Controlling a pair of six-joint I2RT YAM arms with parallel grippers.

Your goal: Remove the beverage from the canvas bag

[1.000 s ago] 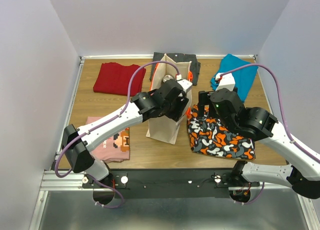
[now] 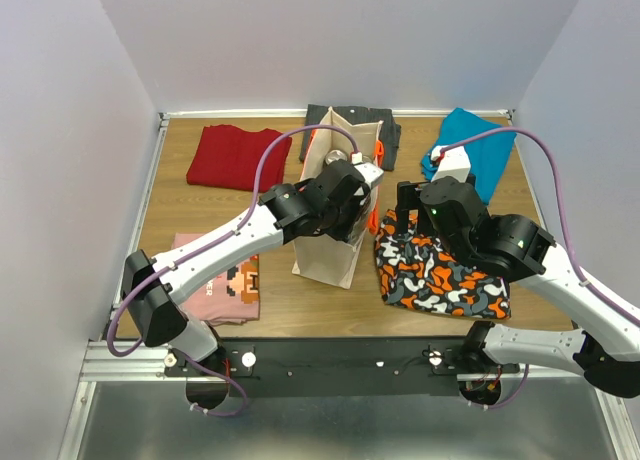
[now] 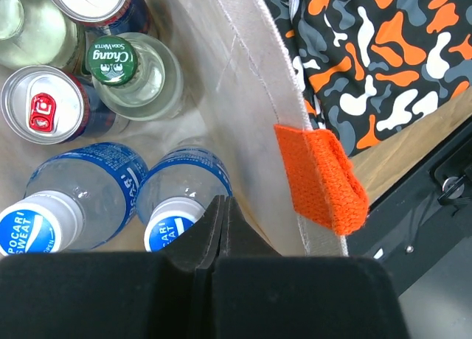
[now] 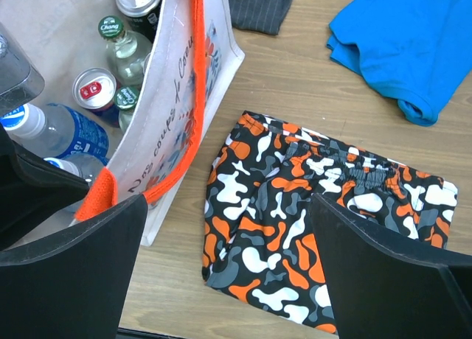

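The canvas bag (image 2: 322,265) stands upright in the middle of the table, my left gripper pointing down into it, shut with nothing seen between its fingers. Below it in the left wrist view are two plastic water bottles, the right one (image 3: 184,186) at the fingertips and the left one (image 3: 82,191) beside it. Cans (image 3: 55,107) and glass bottles (image 3: 136,81) fill the rest of the bag. My right gripper stands open to the bag's right, above the camouflage cloth, holding nothing.
Folded cloths surround the bag: red (image 2: 235,160), dark grey (image 2: 385,130), blue (image 2: 485,165), pink (image 2: 215,290) and camouflage (image 4: 287,280). Bare wood shows between them. The orange-edged bag wall (image 4: 177,96) rises between my grippers.
My left gripper has shifted very slightly at the bag's opening. The right arm and the cloths are unchanged.
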